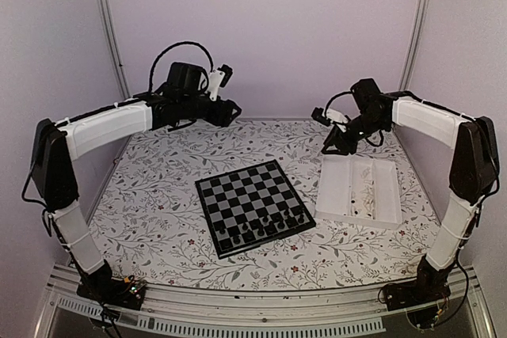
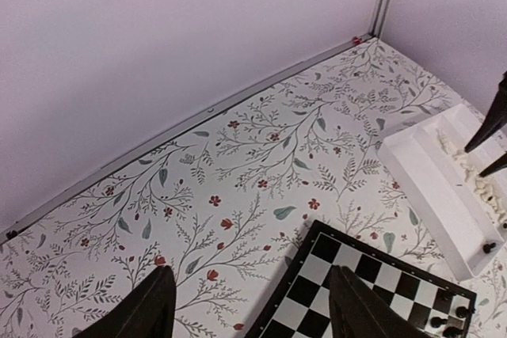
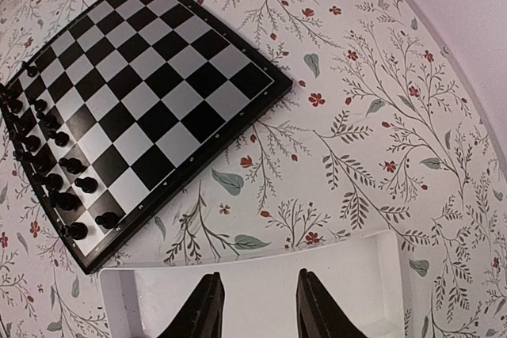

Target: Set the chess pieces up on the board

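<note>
The chessboard (image 1: 245, 195) lies mid-table, black pieces (image 3: 67, 199) standing along its near side. A white tray (image 1: 333, 211) at the right holds white pieces (image 1: 366, 191) and, in the left wrist view, a black piece (image 2: 489, 246). My left gripper is raised above the table behind the board; its fingers are apart in its own view, and I cannot tell whether anything is between them. My right gripper is over the tray's back part, fingers apart, nothing visible between them.
The floral table is clear left of the board and behind it (image 1: 158, 172). Walls (image 1: 253, 37) enclose the back and both sides.
</note>
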